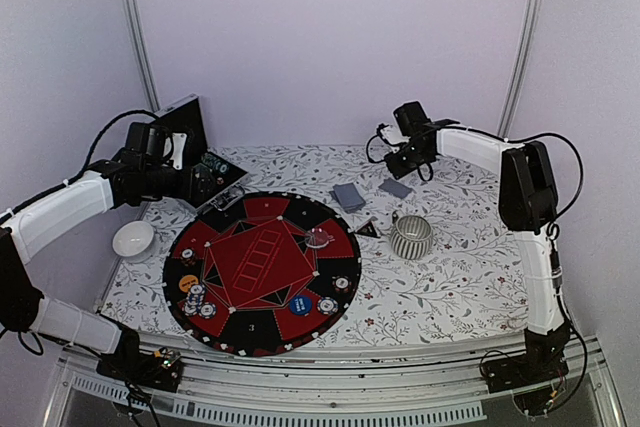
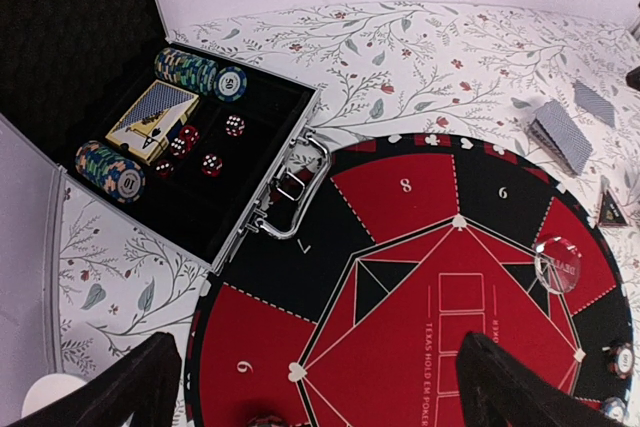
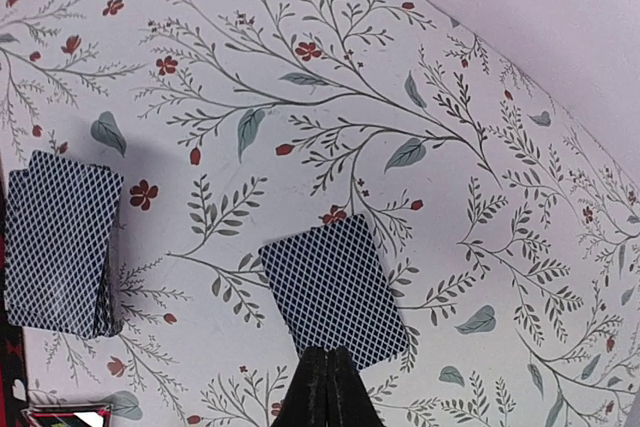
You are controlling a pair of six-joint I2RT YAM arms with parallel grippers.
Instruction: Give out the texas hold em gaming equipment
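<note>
In the right wrist view my right gripper is shut, with nothing visible between its fingertips. Its tips overlap the near edge of a flat blue-checked card or thin pile (image 3: 335, 292), which lies on the patterned cloth. A thicker, uneven deck (image 3: 60, 247) lies to the left. Over the case side, my left gripper is wide open and empty. The open black case (image 2: 262, 132) holds rows of chips (image 2: 110, 172), a card box (image 2: 153, 122) and several red dice (image 2: 210, 164). A clear dealer disc (image 2: 557, 265) rests on the round red-black mat (image 1: 230, 237).
A ribbed round pot (image 1: 411, 239) stands right of the mat, near a small dark triangle (image 1: 369, 229). Chips (image 1: 195, 297) and a blue disc (image 1: 300, 304) sit on the mat's front. At left is a white bowl (image 1: 133, 238). The cloth's front right is clear.
</note>
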